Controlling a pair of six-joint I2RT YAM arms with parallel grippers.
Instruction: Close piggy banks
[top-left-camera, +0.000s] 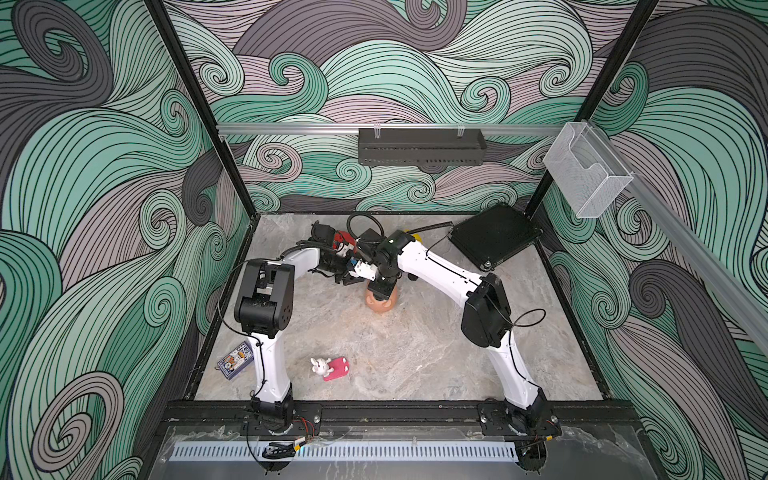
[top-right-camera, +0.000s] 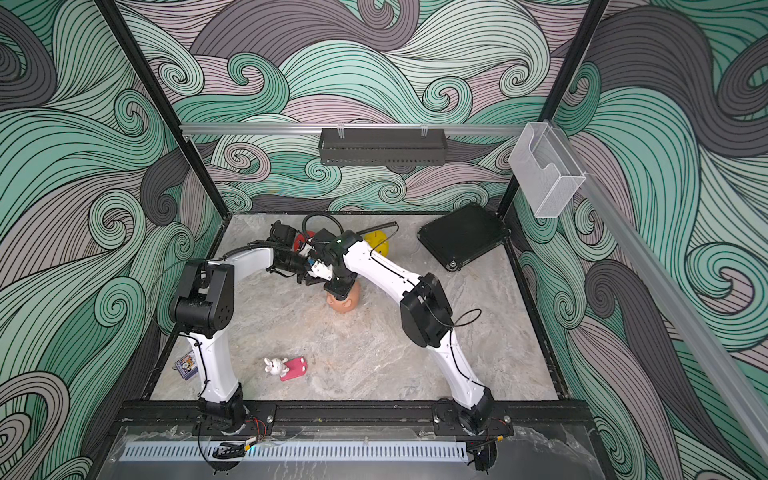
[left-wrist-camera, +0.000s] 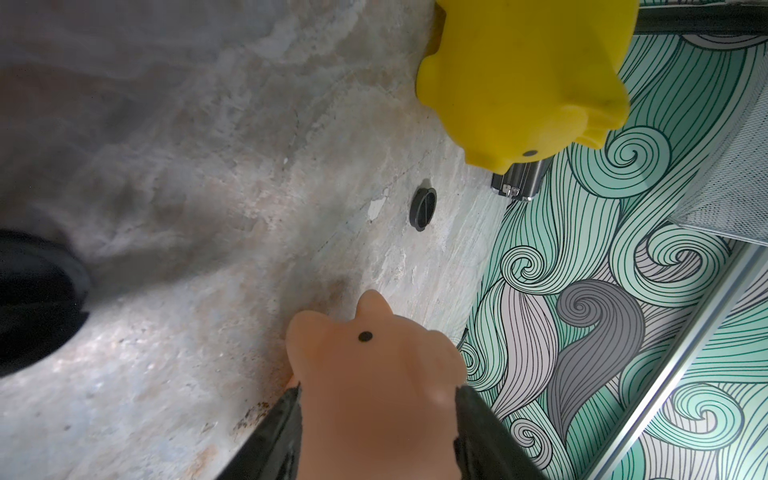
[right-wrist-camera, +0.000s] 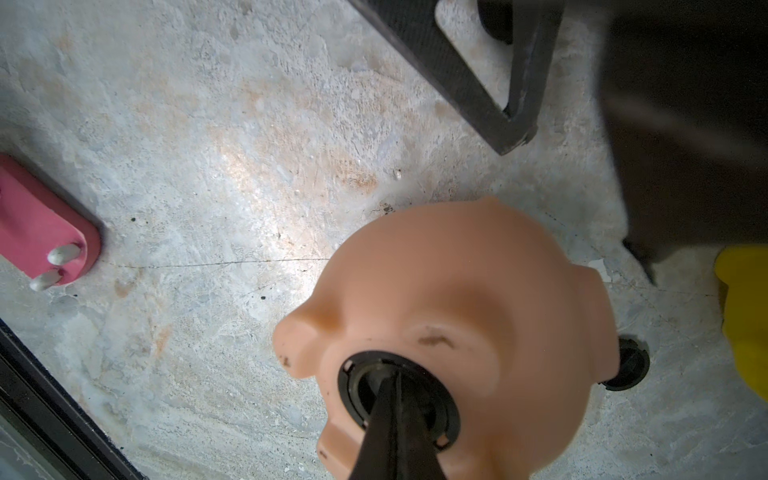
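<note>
A peach piggy bank (right-wrist-camera: 496, 296) is near the middle of the table, its dark-ringed opening (right-wrist-camera: 352, 384) facing the right wrist view. In the left wrist view my left gripper has a finger on either side of it, appearing shut on its body. My right gripper is shut at the opening with nothing visible between its fingers; its tips overlap the ring's inside, and their depth cannot be told. A loose black cap (left-wrist-camera: 422, 208) lies on the table between the peach bank and a yellow piggy bank (left-wrist-camera: 536, 80). Only a corner of the red piggy bank (top-right-camera: 300, 241) shows.
A black case (top-left-camera: 496, 233) fills the back right. A pink item with a white figure (top-left-camera: 336, 367) and a blue box (top-left-camera: 235, 360) lie near the front left. Most of the front and right table is clear. Both arms crowd together around the peach bank.
</note>
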